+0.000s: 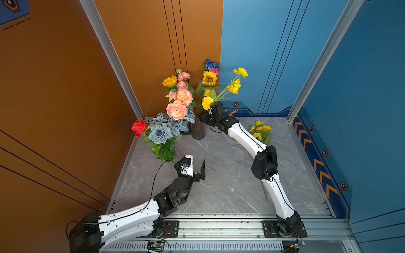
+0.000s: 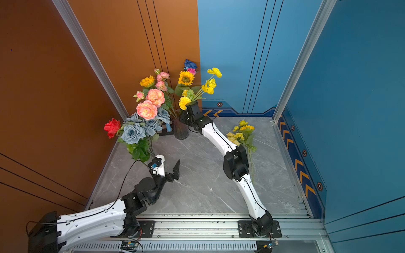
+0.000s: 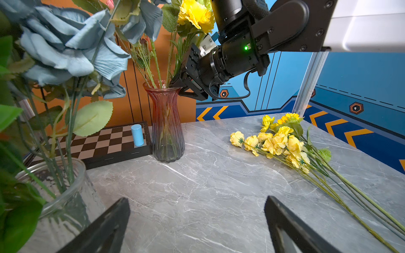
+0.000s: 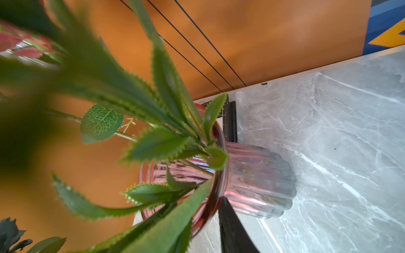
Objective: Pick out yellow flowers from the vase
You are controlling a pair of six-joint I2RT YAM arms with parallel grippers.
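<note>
The ribbed pink vase stands at the back, holding green stems, yellow blooms that lean right, and a sunflower. Beside its rim is my right gripper, among the stems and leaves. One dark right finger shows by the rim in the right wrist view; foliage hides the other, so its grip is unclear. My left gripper is open and empty over the front of the table. Several cut yellow flowers lie on the table at the right.
A glass vase with blue-grey roses and a red flower stands close to the left gripper. Behind it lies a checkered board bearing a blue cylinder. The table's middle is bare.
</note>
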